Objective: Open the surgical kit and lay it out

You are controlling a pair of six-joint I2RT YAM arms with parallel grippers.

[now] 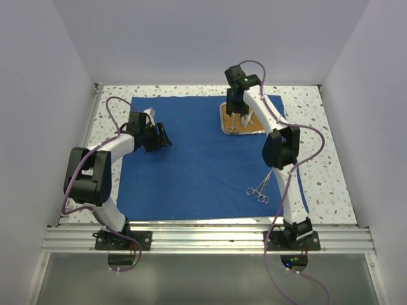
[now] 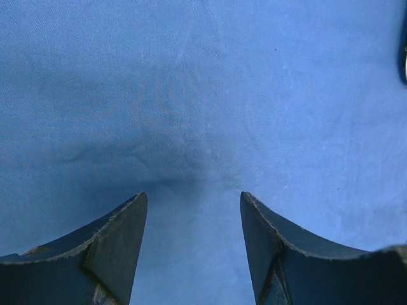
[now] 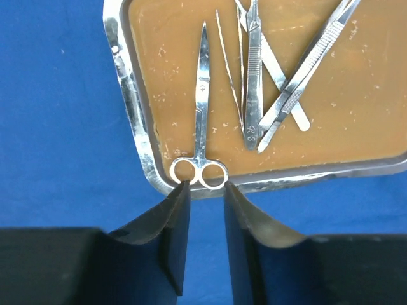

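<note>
A metal tray (image 3: 130,95) with a tan lining sits at the back right of the blue cloth (image 1: 184,178). It holds scissors (image 3: 201,114), tweezers (image 3: 253,82) and several other slim steel instruments. My right gripper is over the tray's near rim by the scissor rings, its fingers apart, nothing clearly held between them. My left gripper hangs over bare cloth at the left, open and empty.
Ringed clamp-like instruments (image 1: 259,194) lie at the front right of the cloth, left of the right arm. The middle and left of the cloth are clear. Grey walls border the table.
</note>
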